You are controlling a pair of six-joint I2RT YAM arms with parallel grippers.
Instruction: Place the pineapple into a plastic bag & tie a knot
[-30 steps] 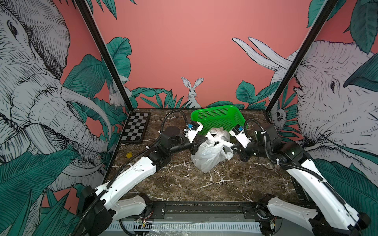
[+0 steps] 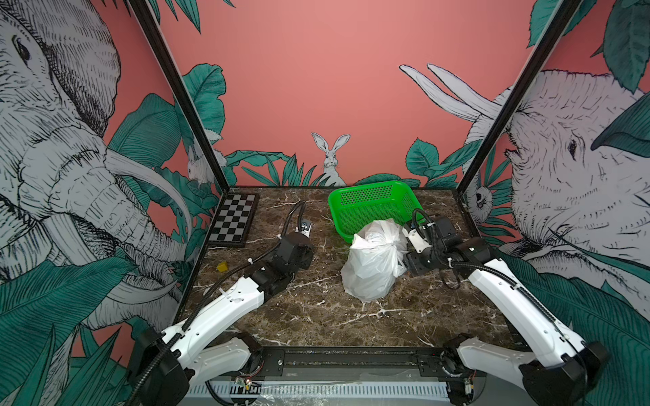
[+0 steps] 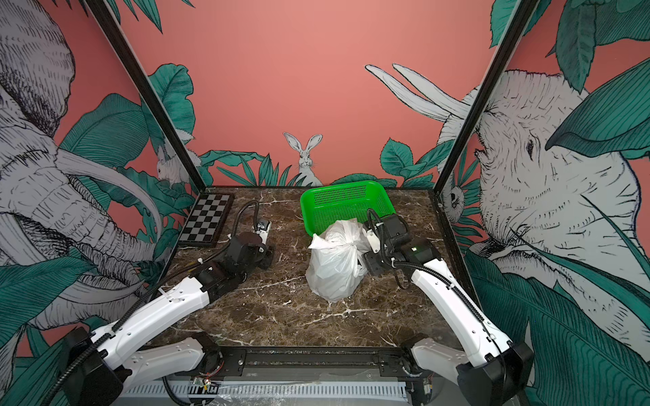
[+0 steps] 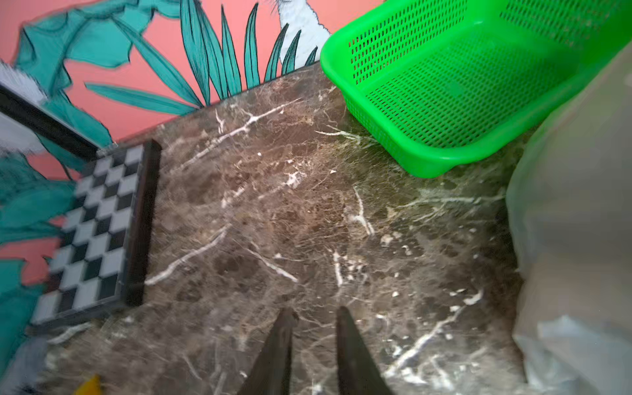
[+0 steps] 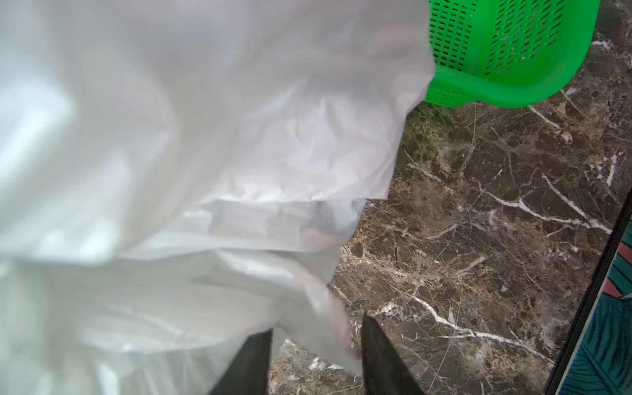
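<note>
The white plastic bag (image 2: 374, 260) stands bulging on the marble table, its top bunched and twisted. No pineapple shows; the film is too opaque to see inside. My left gripper is part open over bare table, well left of the bag, with nothing between its fingers. In the right wrist view, the bag (image 5: 276, 131) fills the left side. My right gripper is close at the bag's right side, fingers apart. A loose flap of film hangs in line with its gap; whether it touches the fingers I cannot tell.
Directly behind the bag is an empty green basket (image 2: 374, 196). A checkered board (image 2: 233, 218) lies at the back left, with a small yellow object (image 2: 222, 266) in front of it. Table space left of the bag and in front is clear.
My left gripper has drawn back leftward, away from the bag. The bag's top has gone from open and loose to bunched, and the bag has shifted slightly right, toward my right gripper.
</note>
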